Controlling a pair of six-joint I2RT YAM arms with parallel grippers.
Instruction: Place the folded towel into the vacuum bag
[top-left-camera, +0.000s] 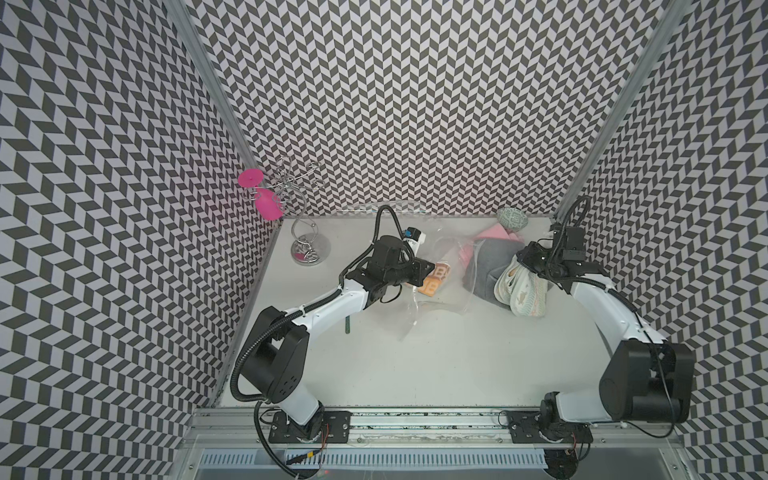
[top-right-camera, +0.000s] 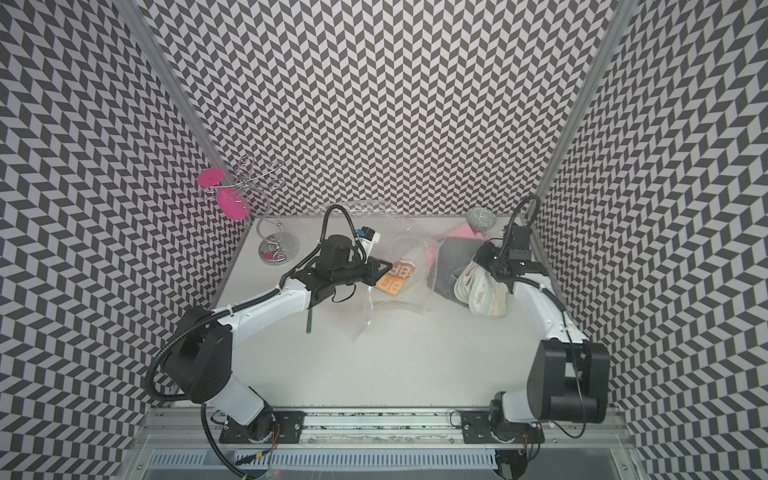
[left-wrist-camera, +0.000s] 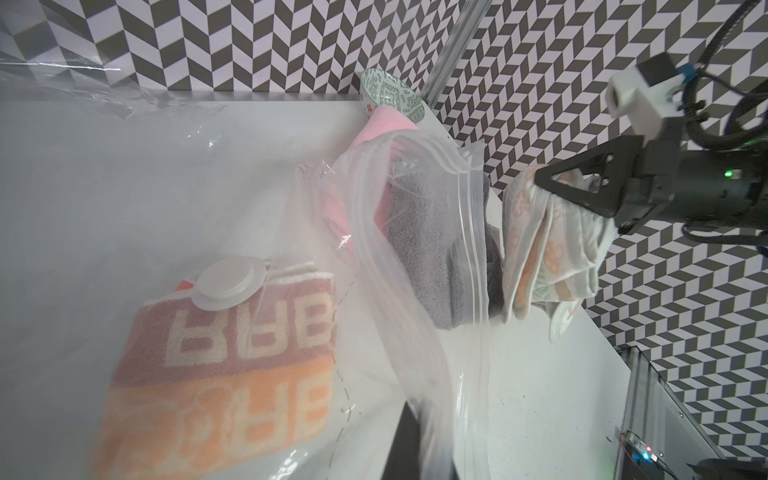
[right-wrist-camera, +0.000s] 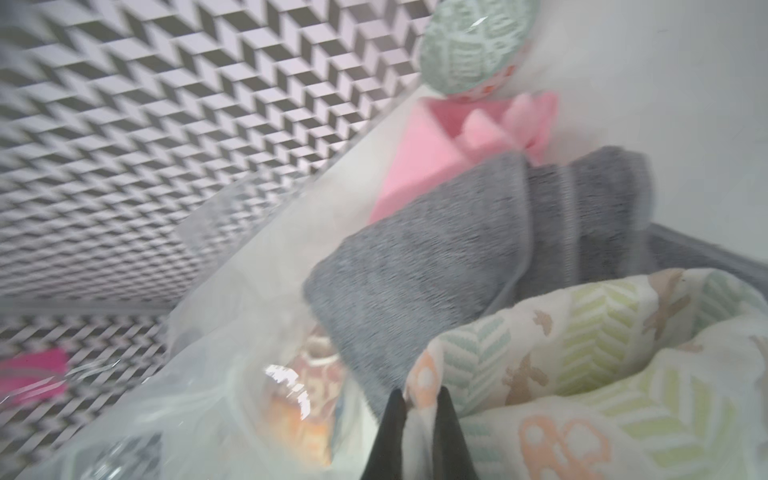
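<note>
The clear vacuum bag (left-wrist-camera: 144, 184) lies across the table's middle, an orange lettered cloth (left-wrist-camera: 224, 384) visible in it. My left gripper is shut on the bag's zip edge. A patterned folded towel (right-wrist-camera: 600, 352) hangs from my right gripper, which is shut on it. It is just right of the bag's opening, over a grey towel (right-wrist-camera: 408, 272).
A pink cloth (right-wrist-camera: 440, 144) and a patterned bowl (right-wrist-camera: 476, 48) sit at the back right. A metal stand with pink pieces (top-left-camera: 268, 204) is at the back left. The front of the table is clear.
</note>
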